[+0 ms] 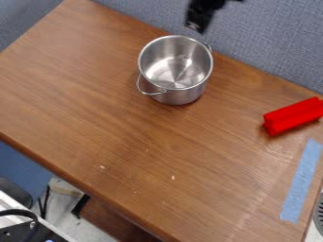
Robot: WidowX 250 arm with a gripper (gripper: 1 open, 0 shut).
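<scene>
A steel pot (176, 66) with a wire handle stands upright at the back middle of the wooden table (127, 151). A red block-like object (292, 116) lies at the right. The dark, blurred gripper (202, 14) is at the top edge, above and behind the pot; whether it is open or shut is unclear.
A blue tape strip (300, 180) lies at the right edge. Cables hang at the lower left beyond the table's edge. The left and front of the table are clear.
</scene>
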